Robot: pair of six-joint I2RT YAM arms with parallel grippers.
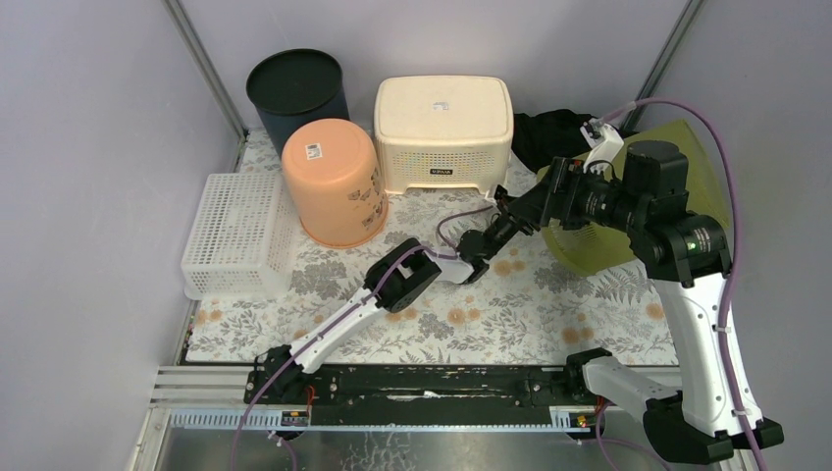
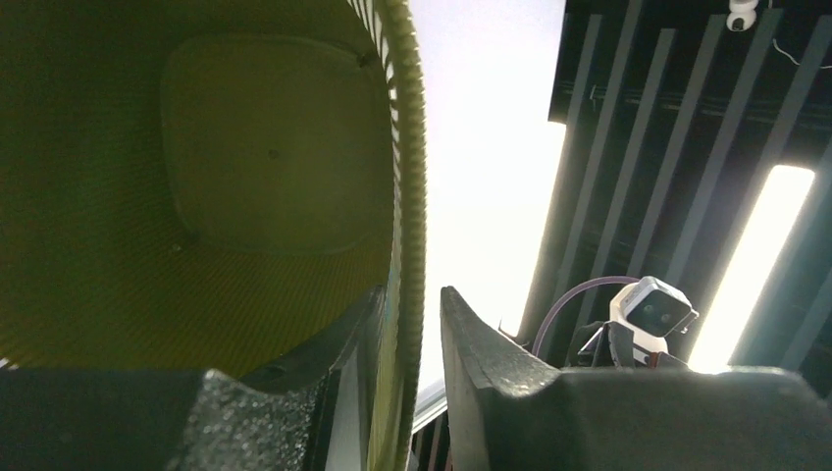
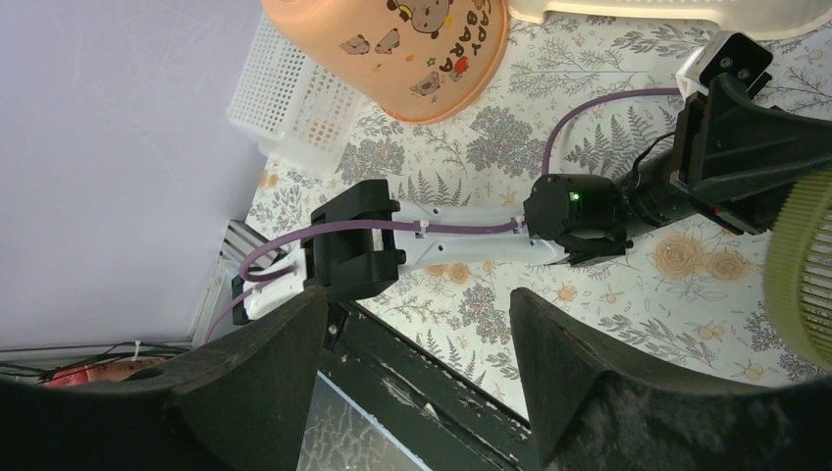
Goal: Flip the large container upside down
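Note:
The large olive-green container (image 1: 598, 245) is tilted on the right side of the table, partly hidden by my right arm. In the left wrist view its ribbed rim (image 2: 409, 177) runs between the fingers of my left gripper; whether they touch it is unclear. My right gripper is high above the table, fingers partly open with nothing between them. Its wrist view shows the left arm reaching to the container's edge (image 3: 795, 255).
An orange bucket (image 1: 332, 186), a dark bin (image 1: 294, 83), a cream basket (image 1: 442, 123) and a white basket (image 1: 235, 235) fill the left and back. A black cloth (image 1: 540, 137) lies at the back. The front middle is mostly clear.

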